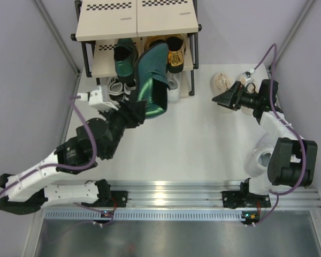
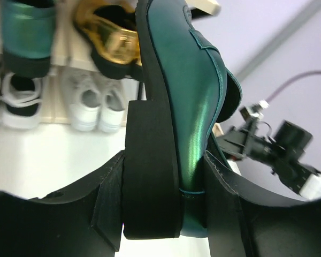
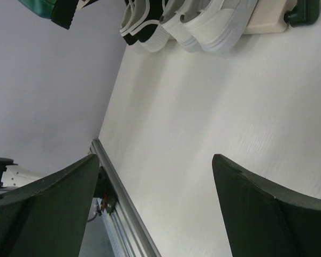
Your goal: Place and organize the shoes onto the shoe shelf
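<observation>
My left gripper (image 1: pixel 134 110) is shut on a teal shoe (image 2: pixel 190 101), held raised in front of the shelf's middle. A matching teal shoe (image 1: pixel 124 58) stands on the middle tier (image 1: pixel 102 63), with gold shoes (image 1: pixel 175 56) to its right. Black-and-white sneakers (image 1: pixel 115 88) and white sneakers (image 3: pixel 216 27) sit on the bottom tier. My right gripper (image 1: pixel 227 97) is open at the right, over beige shoes (image 1: pixel 222 80), with nothing between its fingers in the right wrist view.
The shelf's top boards (image 1: pixel 166 19) are bare apart from checker strips. The white floor (image 1: pixel 182 139) before the shelf is clear. A white shoe (image 1: pixel 259 160) lies at the lower right, partly behind the right arm. A metal rail (image 1: pixel 166 187) runs along the front.
</observation>
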